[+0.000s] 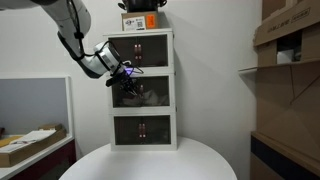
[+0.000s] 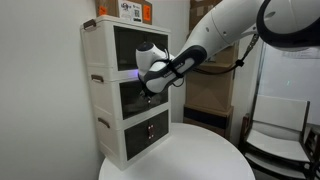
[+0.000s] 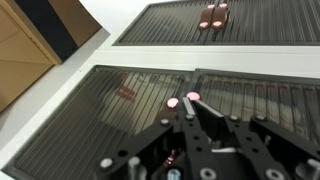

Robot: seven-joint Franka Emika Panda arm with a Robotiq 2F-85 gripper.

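Note:
A tall white cabinet (image 1: pixel 111 100) has three tiers of dark ribbed double doors. My gripper (image 1: pixel 130 90) is at the middle tier, near where its two doors (image 3: pixel 120 100) meet. In the wrist view, the pink-ended handles (image 3: pixel 172 102) of this tier lie right at the fingertips. The gripper looks shut on one handle; its fingers hide most of it, and which handle is hard to tell. The left middle door looks slightly ajar. From the side, the gripper (image 2: pixel 150 95) meets the cabinet front.
The upper doors' brown handles (image 3: pixel 206 17) and the bottom doors (image 1: pixel 142 129) are clear of the arm. A white round table (image 1: pixel 150 165) stands bare in front. Boxes (image 1: pixel 139 21) sit on top of the cabinet; cardboard (image 1: pixel 285 100) stands at right.

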